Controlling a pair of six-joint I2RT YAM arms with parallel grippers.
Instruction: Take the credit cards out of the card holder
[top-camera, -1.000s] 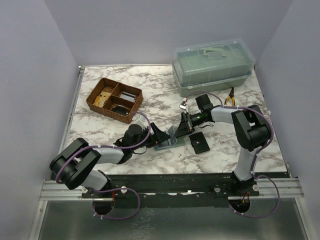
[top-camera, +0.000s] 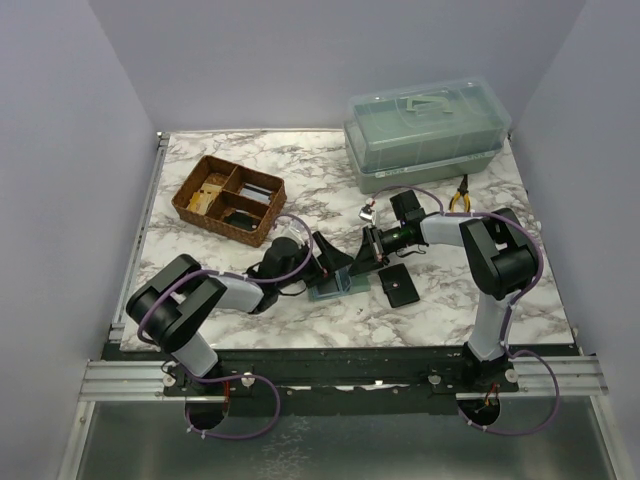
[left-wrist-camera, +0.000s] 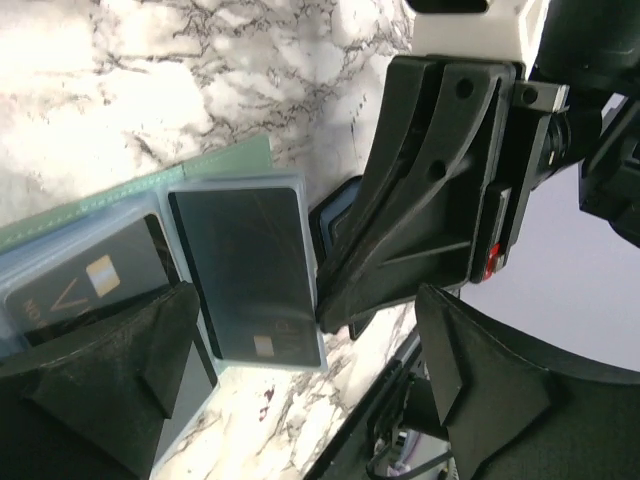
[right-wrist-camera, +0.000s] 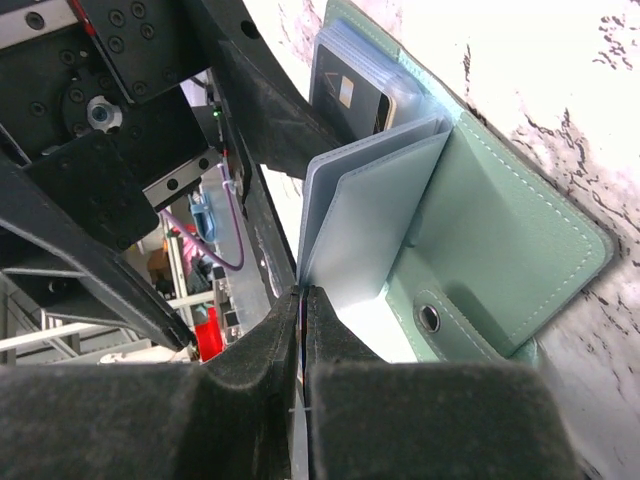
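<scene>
The mint green card holder lies open at the table's centre front, with clear sleeves holding dark cards (left-wrist-camera: 245, 270) in the left wrist view. My right gripper is shut on a bundle of upright clear sleeves (right-wrist-camera: 380, 200). My left gripper hangs open over the holder, its fingers either side of the card sleeves, close beside the right gripper. In the top view both grippers meet over the holder and hide much of it.
A black flat case (top-camera: 398, 290) lies right of the holder. A wicker basket (top-camera: 190, 217) stands back left, clear plastic boxes (top-camera: 430, 140) back right, yellow-handled pliers (top-camera: 460, 205) beside them. Free marble shows at the far left and right front.
My left arm has shifted toward the back and right, its gripper now higher in the top view beside the right one. The right arm has barely moved.
</scene>
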